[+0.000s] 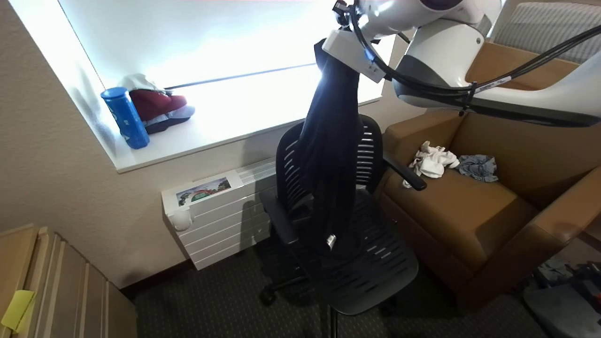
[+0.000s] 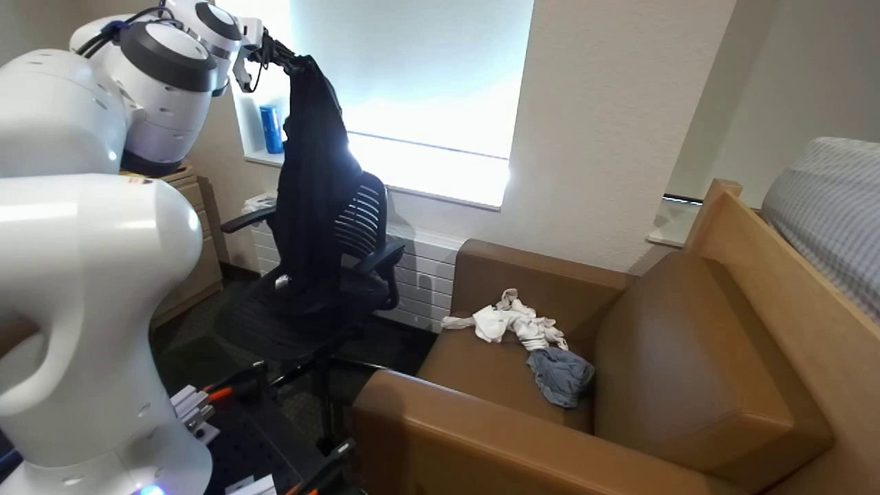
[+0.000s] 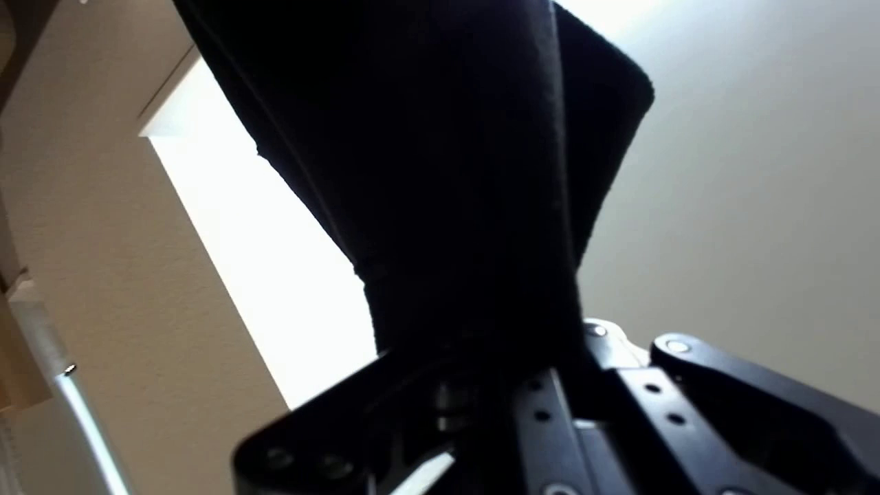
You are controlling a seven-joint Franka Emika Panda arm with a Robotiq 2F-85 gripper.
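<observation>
A long black garment (image 1: 333,129) hangs from my gripper (image 2: 290,62), which is shut on its upper end. In exterior view 2 the black cloth (image 2: 313,165) drops in front of the backrest of a black office chair (image 2: 360,216), its lower part reaching the seat. A small pale tag or patch (image 1: 330,241) shows near its bottom. Dark fabric (image 3: 462,165) fills the middle of the wrist view and runs down to my gripper. The fingertips themselves are hidden by the cloth.
A brown armchair (image 1: 450,214) stands right of the chair, with white cloth (image 1: 434,161) and grey cloth (image 1: 477,167) on its seat. On the windowsill (image 1: 225,135) are a blue canister (image 1: 125,118) and a red cap (image 1: 155,104). A white radiator (image 1: 225,222) runs below.
</observation>
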